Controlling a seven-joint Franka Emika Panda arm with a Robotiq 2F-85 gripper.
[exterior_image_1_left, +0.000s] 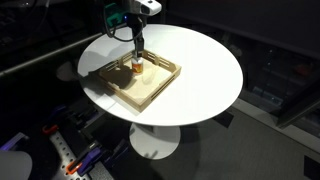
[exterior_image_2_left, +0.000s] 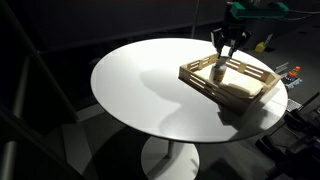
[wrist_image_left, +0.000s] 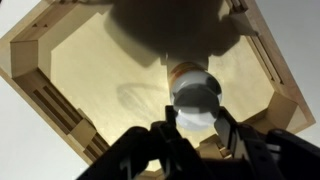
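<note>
An orange bottle with a white cap (exterior_image_1_left: 137, 66) stands upright inside a shallow wooden tray (exterior_image_1_left: 150, 98). From above, in the wrist view, the round white cap (wrist_image_left: 197, 98) lies between the fingertips, with a bit of the orange body (wrist_image_left: 183, 70) beyond it. My gripper is shut on the bottle at its cap. In the second exterior view the bottle (exterior_image_2_left: 218, 73) is below the gripper (exterior_image_2_left: 222, 54), near the tray's far side. Whether its base touches the tray floor is hard to tell.
The tray sits on a round white table (exterior_image_1_left: 205, 80), whose right part is clear in the first exterior view. Low slatted walls (wrist_image_left: 55, 105) surround the bottle. Beyond the table are cables and tools (exterior_image_1_left: 75, 160) on the floor side.
</note>
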